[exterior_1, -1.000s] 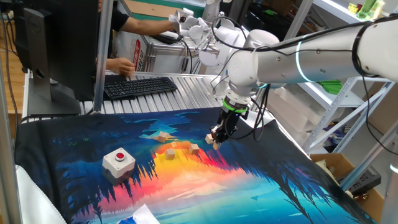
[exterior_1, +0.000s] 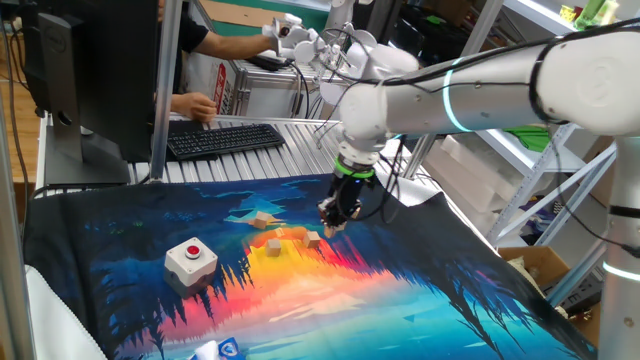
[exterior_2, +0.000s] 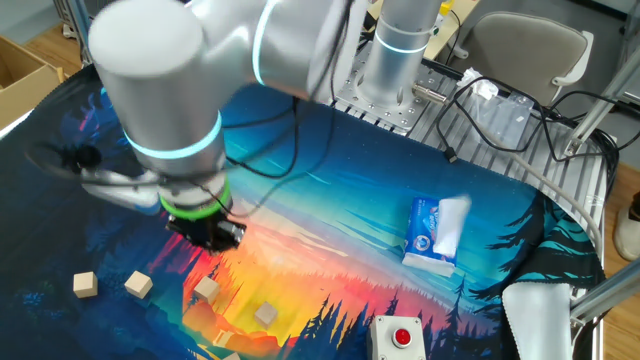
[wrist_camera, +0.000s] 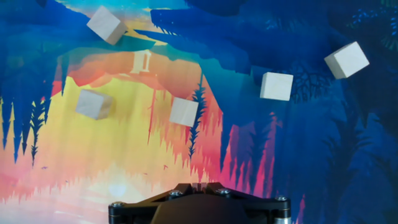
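Observation:
Several small pale wooden cubes lie apart on the printed cloth. In the wrist view one cube (wrist_camera: 106, 25) is at upper left, another cube (wrist_camera: 93, 104) below it, a third cube (wrist_camera: 185, 112) near the middle, and two more, a cube (wrist_camera: 277, 86) and a cube (wrist_camera: 347, 60), toward the right. My gripper shows at the bottom edge, its fingertips together and no object visible between them. From the side, the gripper (exterior_1: 337, 214) hangs low near the cubes; it partly hides those behind it. The second exterior view has the gripper (exterior_2: 215, 240) above the cloth, beyond a cube (exterior_2: 207, 289).
A white box with a red button (exterior_1: 191, 265) stands left of the cubes. A blue tissue pack (exterior_2: 430, 235) with a white tissue sticking out lies on the cloth. The monitor (exterior_1: 95, 90) and keyboard (exterior_1: 225, 141) are behind. Bare cloth spreads across the front right.
The arm and gripper have shifted left in exterior view 1. The white tissue at the bottom edge has flopped to the left, uncovering more of the blue pack. The cubes in clear view stay put.

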